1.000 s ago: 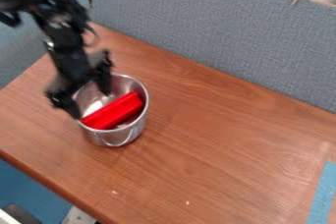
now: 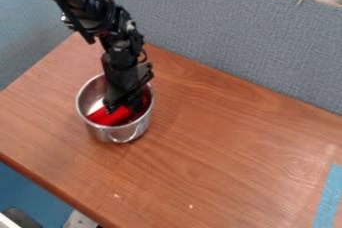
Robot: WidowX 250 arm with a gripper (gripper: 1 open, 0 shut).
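A steel pot (image 2: 139, 127) with a wire handle stands on the left part of the wooden table. A red object (image 2: 111, 116) lies inside it. My black gripper (image 2: 126, 97) reaches down from the upper left into the pot, over the red object. Its fingertips are partly hidden in the pot, and it looks shut; whether anything is between the fingers does not show.
Grey padded panels (image 2: 227, 42) line the back and left of the table. The table to the right of the pot is clear. A blue strip (image 2: 327, 192) lies at the right edge.
My gripper has come from the left side of the pot to inside it, over the red object, and now stands more upright. The red object is more covered than before.
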